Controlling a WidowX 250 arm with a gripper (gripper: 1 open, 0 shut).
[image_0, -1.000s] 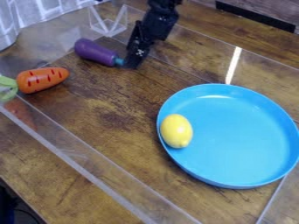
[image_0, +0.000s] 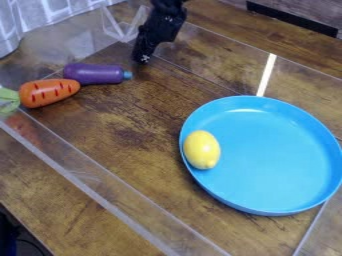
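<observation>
My black gripper (image_0: 147, 50) is at the top centre, just above and right of a purple eggplant (image_0: 94, 73) that lies on the wooden table. Whether its fingers are open or shut is too dark and small to tell. An orange carrot (image_0: 48, 92) with a green top lies at the left. A yellow lemon (image_0: 202, 149) sits at the left side of a blue plate (image_0: 274, 155) on the right.
Clear plastic walls border the work area (image_0: 120, 160). The middle and lower left of the wooden table are bare, as is the upper right.
The eggplant has shifted down and left and now lies more level, nearer the carrot. The gripper has moved slightly up and to the left.
</observation>
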